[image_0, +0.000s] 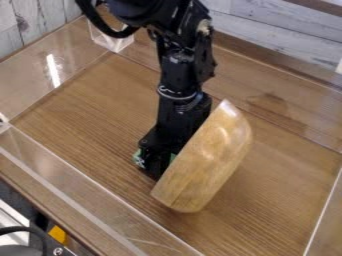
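My black gripper (163, 150) reaches down from the top centre of the camera view. A light wooden bowl (201, 165) stands tipped steeply on its side against the right of the gripper, its pale outer side toward the camera. A little green shows at the gripper's lower left, near (140, 157); the rest of that green object is hidden. The fingertips are hidden behind the bowl and arm, so what is between them cannot be seen.
The wooden tray floor (74, 120) is clear to the left, back right and front right. Clear walls edge the tray. A white object (110, 38) sits at the back left.
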